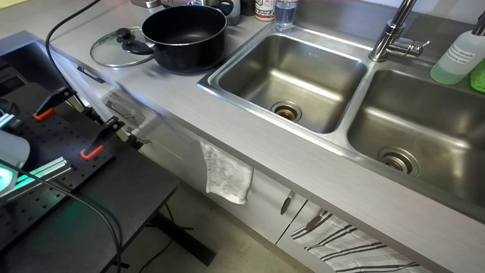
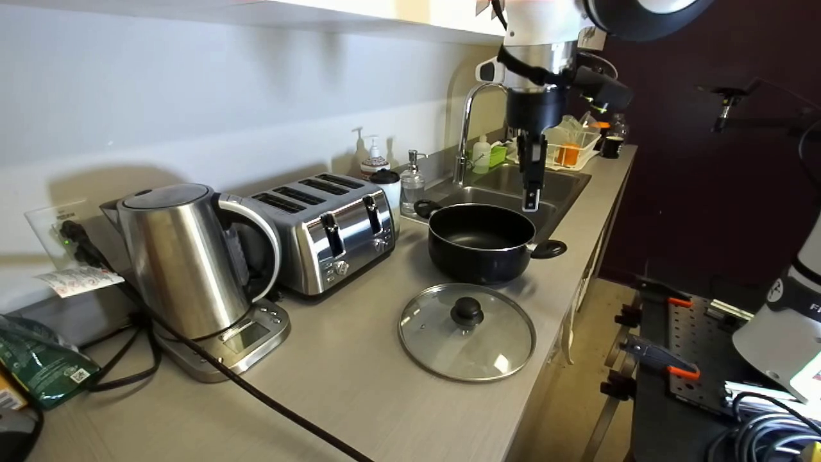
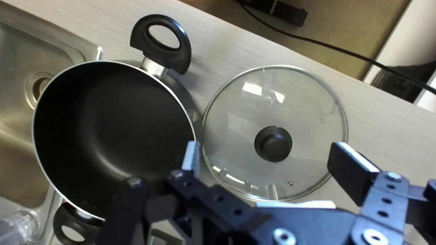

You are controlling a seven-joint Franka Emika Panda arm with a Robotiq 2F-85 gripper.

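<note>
A black pot [image 2: 478, 260] with two loop handles stands uncovered on the counter, and its dark inside looks empty in the wrist view. Beside it a glass lid [image 2: 439, 350] with a black knob [image 2: 466, 311] lies flat on the counter. Above the pot, in exterior view 2, my gripper [image 2: 531, 201] points downward, clear of the rim. From the wrist, the fingers [image 3: 350, 171] stand wide apart with nothing held between them; the lid and its knob [image 3: 273, 143] appear below, beyond the fingertips. Exterior view 1 shows the pot [image 1: 195, 52] and lid [image 1: 107, 49] but not my gripper.
A toaster [image 2: 331, 223] and a kettle [image 2: 177, 262] stand along the wall. The double sink [image 1: 291, 125] and its faucet [image 1: 386, 41] lie on the pot's other side. A black cable [image 2: 254, 393] crosses the counter near the kettle. Bare counter surrounds the lid's near side.
</note>
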